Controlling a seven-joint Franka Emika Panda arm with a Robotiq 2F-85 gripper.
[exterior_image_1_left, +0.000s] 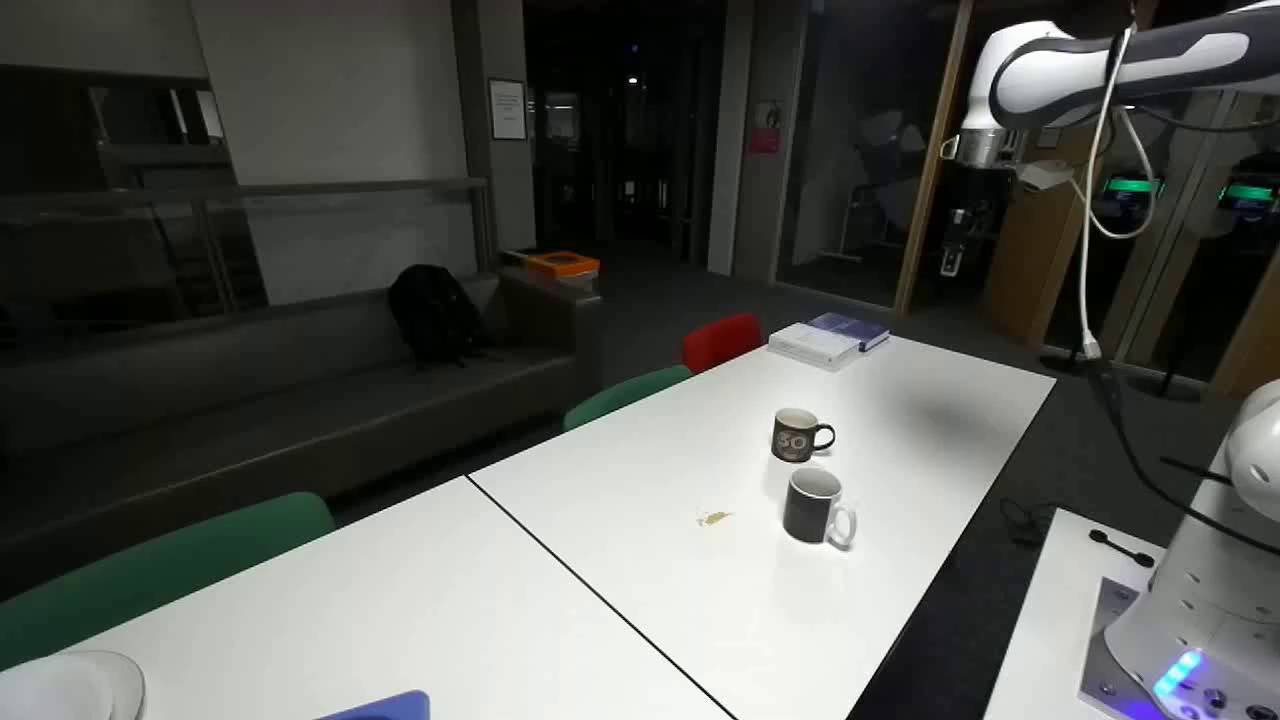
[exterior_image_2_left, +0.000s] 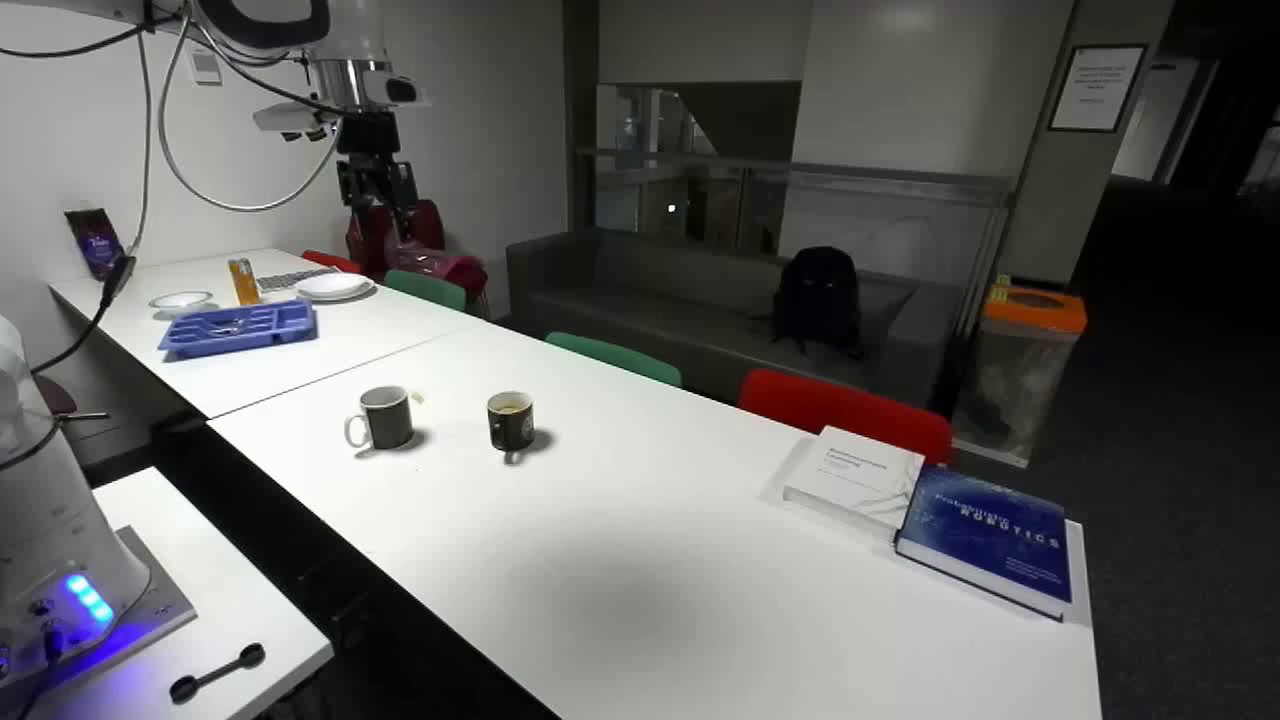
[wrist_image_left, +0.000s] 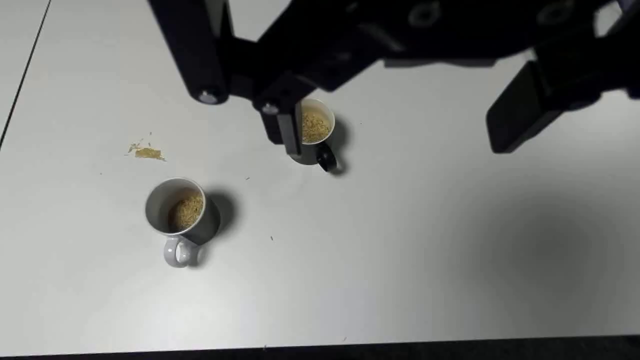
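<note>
A grey mug with a white handle stands upright on the white table, with brown grains inside. Beyond it is a smaller black mug marked "30", which also holds grains; a finger covers part of this black mug in the wrist view. Both mugs rest apart from each other. High above the table hangs my gripper, its fingers wide apart and nothing between them. A small patch of spilled grains lies on the tabletop near the grey mug.
A white book and a blue book lie at one end of the table. Towards the other end are a blue cutlery tray, plates and a bowl. Chairs line the far side. Between mugs and books the tabletop is bare.
</note>
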